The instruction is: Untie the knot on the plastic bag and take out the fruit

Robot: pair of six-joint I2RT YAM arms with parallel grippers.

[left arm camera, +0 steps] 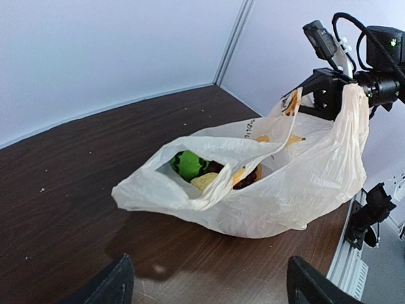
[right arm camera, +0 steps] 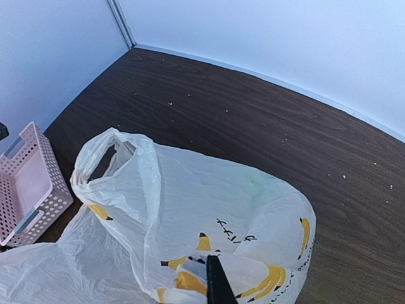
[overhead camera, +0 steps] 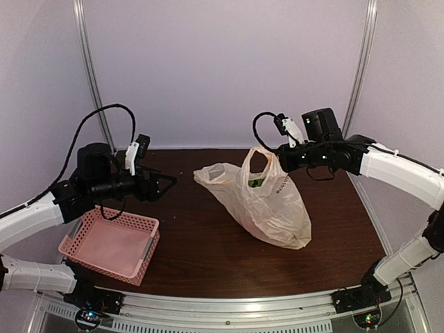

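A white plastic bag with yellow prints stands untied on the right half of the table, its mouth gaping to the left. Through the opening, the left wrist view shows a green striped fruit, a yellow fruit and something dark red. My right gripper is shut on the bag's upper edge and holds it raised. Left of the bag, clear of it, my left gripper hangs open; its fingers have nothing between them.
An empty pink basket with perforated walls sits at the table's front left, below the left arm. Bare dark table lies between basket and bag. Pale walls close off the back and sides.
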